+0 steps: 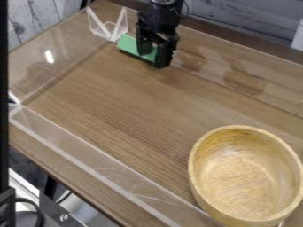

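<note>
At the top of the camera view, the black gripper (155,41) is lowered over a green block (135,47) on the wooden table (119,106). Its dark fingers cover the right part of the block; whether they touch it is hard to tell. Their spread is not visible in this small, dark view.
A clear plastic piece (108,25) stands left of the block. A large pale yellow bowl (243,177) sits at the front right. The middle of the table is clear. Transparent strips run along the left side, and a dark cable lies at the lower left.
</note>
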